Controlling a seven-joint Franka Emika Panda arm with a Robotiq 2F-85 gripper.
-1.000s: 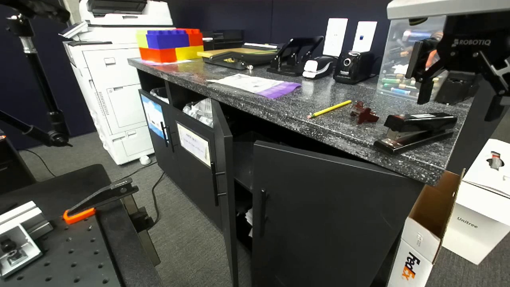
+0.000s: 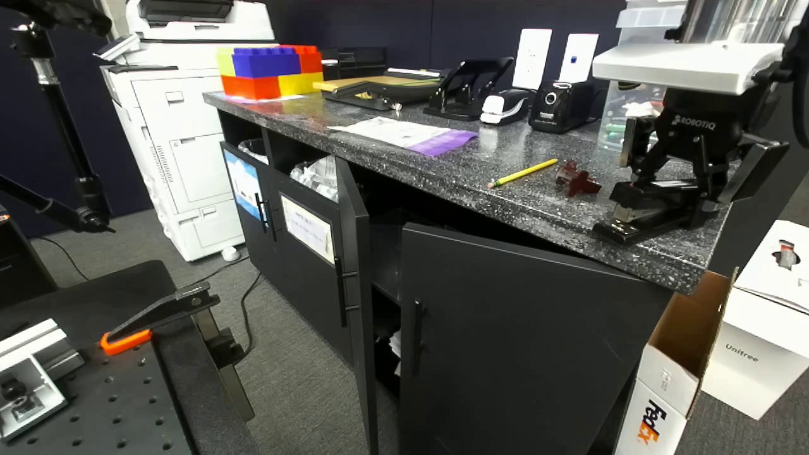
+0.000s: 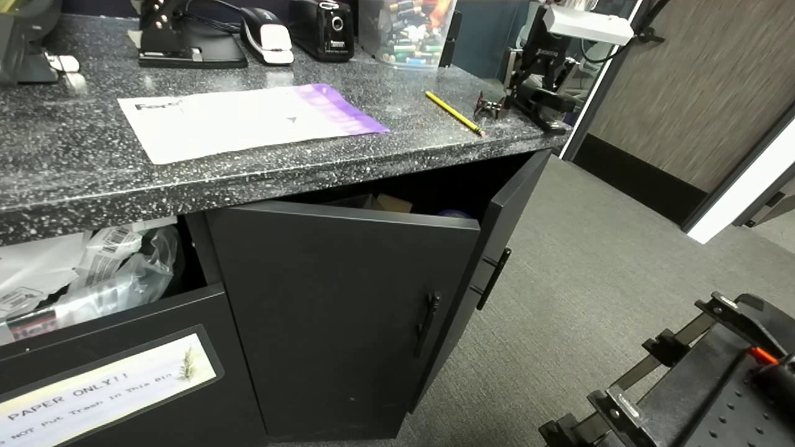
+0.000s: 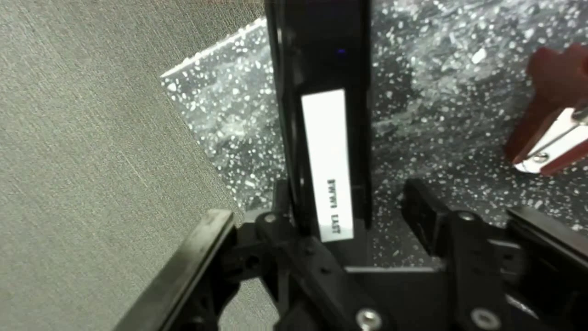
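Observation:
A black stapler lies near the right end of the speckled counter. My gripper is low over its rear part. From above, in the wrist view, the stapler carries a white label reading "BWW1 EAST" and extends between my open fingers. The left finger is close against the stapler's side; whether it touches cannot be told. A clear gap separates the right finger from the stapler. In exterior view 2 the gripper partly covers the stapler.
A dark red staple remover and a yellow pencil lie left of the stapler. A clear bin of small, colorful items stands behind. The counter's edge is close by. Two cabinet doors hang open below.
My gripper has come down from above the counter, shifting left in exterior view 1, and its fingers now straddle the stapler. The stapler appears unmoved.

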